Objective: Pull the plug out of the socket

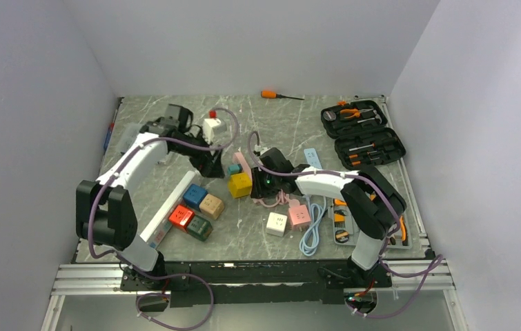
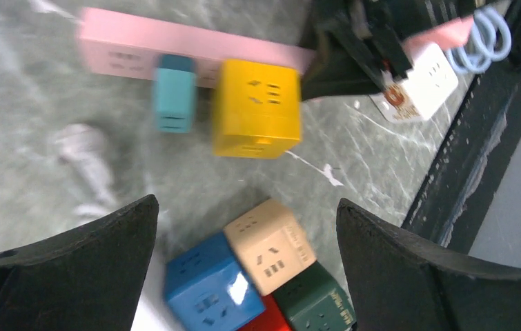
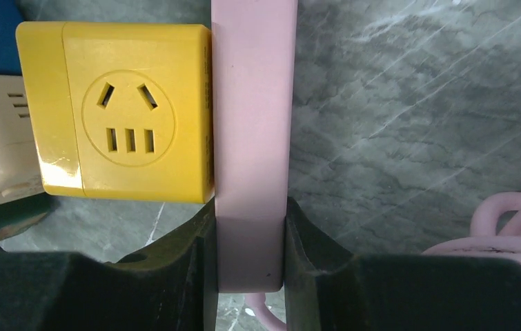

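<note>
A pink power strip (image 3: 254, 103) runs up the right wrist view, with the right gripper shut on its near end, one finger against each side. Flush against the strip's left side is a yellow cube plug (image 3: 119, 114) with socket slots on its face. In the left wrist view a small teal plug (image 2: 176, 93) also sits at the strip's side, next to the yellow one. My left gripper (image 1: 212, 169) hangs to the left of both plugs; its fingers stand wide open, and nothing is between its fingers.
Blue (image 1: 195, 196), tan (image 1: 211, 206), red (image 1: 181, 218) and green (image 1: 199, 227) cubes cluster along a white strip (image 1: 168, 209) at front left. A white cube (image 1: 277, 223), a pink cube (image 1: 299, 216) and a blue coiled cable (image 1: 310, 238) lie front right. The table's back middle is clear except for an orange screwdriver.
</note>
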